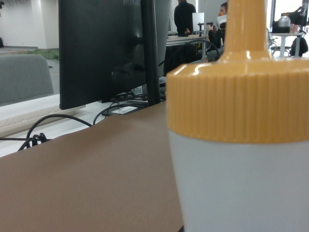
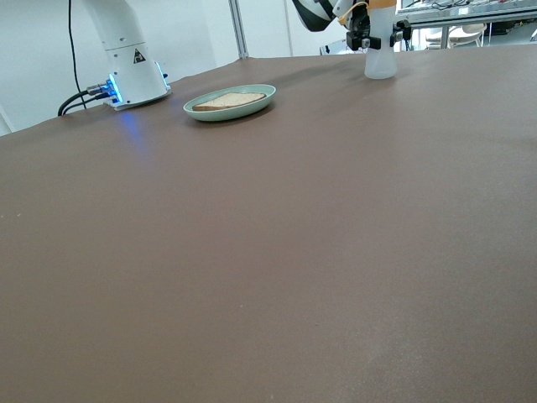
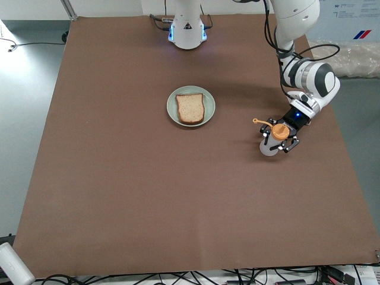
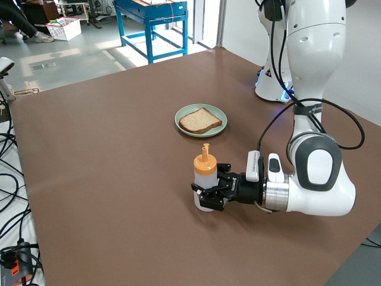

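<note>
A squeeze bottle with an orange cap [image 4: 205, 165] and translucent body [image 2: 379, 63] is held upright in my gripper [image 3: 278, 138], which is shut on it at the table's right side in the left view. The bottle fills the right half of the wrist view [image 1: 241, 183], hiding the fingertips there. A pale green plate [image 3: 173, 108] holds a slice of bread [image 3: 189, 108], lying flat, to the left of and behind the bottle in the left view.
The brown tabletop [image 3: 178, 190] is mostly clear. My white arm base [image 3: 187, 35] stands at the back edge. Cables run along the outside of the table's edge, and a monitor [image 1: 106, 48] shows beyond it in the wrist view.
</note>
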